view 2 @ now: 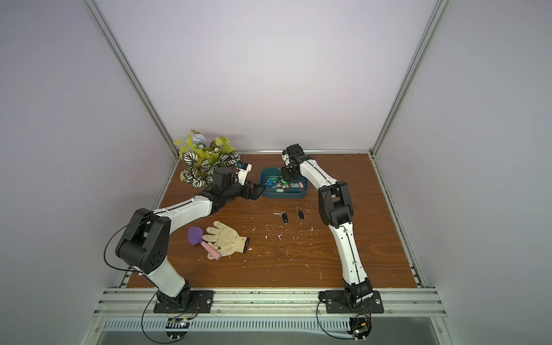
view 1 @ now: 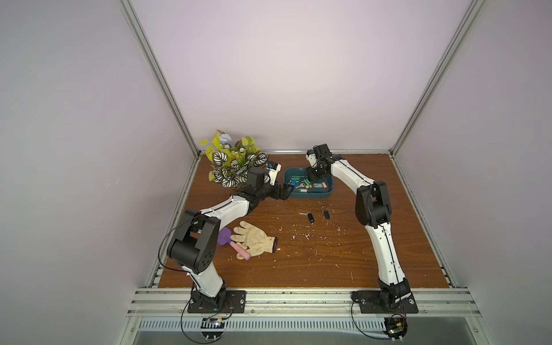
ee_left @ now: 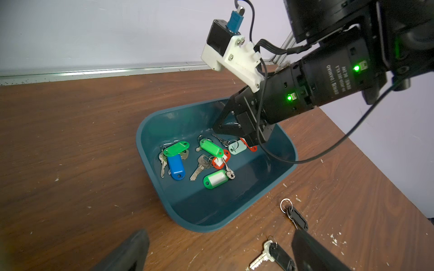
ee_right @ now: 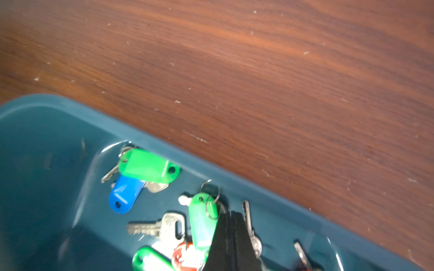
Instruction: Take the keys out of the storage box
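Note:
The teal storage box (ee_left: 151, 122) holds several tagged keys. In the right wrist view, my right gripper is shut, with nothing visible between its fingers. A green tag (ee_right: 202, 221) with a ring lies just left of those fingers, in the box. Further left are another green tag (ee_right: 145, 165), a blue tag (ee_right: 124, 194) and a silver key (ee_right: 144, 228). The left wrist view also shows a red tag (ee_left: 220, 159), a white-labelled green tag (ee_left: 216, 179) and a pale tag (ee_left: 237, 146). My left gripper (view 1: 285, 191) stands open and empty at the box's left.
Two black-fobbed key sets lie on the table before the box. A potted plant (view 1: 233, 161) stands back left. A glove (view 1: 253, 238) and a purple trowel (view 1: 224, 235) lie front left. The right side is clear.

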